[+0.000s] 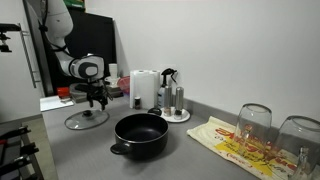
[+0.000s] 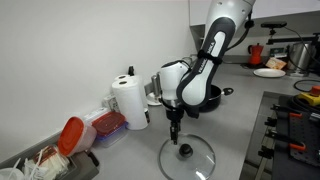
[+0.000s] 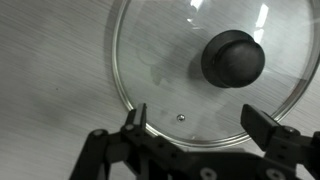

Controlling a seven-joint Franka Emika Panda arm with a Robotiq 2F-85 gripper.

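A round glass lid [image 1: 88, 120] with a steel rim and a black knob [image 3: 233, 59] lies flat on the grey table. Above its edge hangs my gripper [image 1: 98, 101], open, with nothing between its fingers. From the wrist, the knob is beyond and to the right of the spread fingers [image 3: 261, 124], apart from them. In the second exterior view the lid [image 2: 200, 160] lies in front of the gripper [image 2: 175, 133]. A black pot [image 1: 142, 136] stands uncovered on the table in the first exterior view.
A paper towel roll [image 1: 145, 88] and a white tray of bottles [image 1: 176, 115] stand along the wall. Upturned glasses [image 1: 254, 122] sit on a yellow cloth [image 1: 220, 138] at the right. Red and clear containers [image 2: 75, 137] stand near the lid. Table between lid and pot is bare.
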